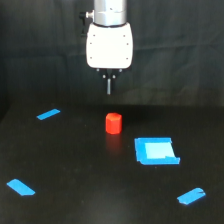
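Note:
A small red block (113, 123) stands on the black table, near the middle of the view. Above it and slightly to its left hangs my gripper (109, 88), clear of the block. Its fingers show only as one thin dark line against the dark backdrop, so whether they are apart is not visible. I see no object at their tips.
A white square (159, 151) edged with blue tape lies right of the block. Strips of blue tape mark the table at the far left (48, 114), near left (20, 187) and near right (191, 196). The table between is otherwise clear.

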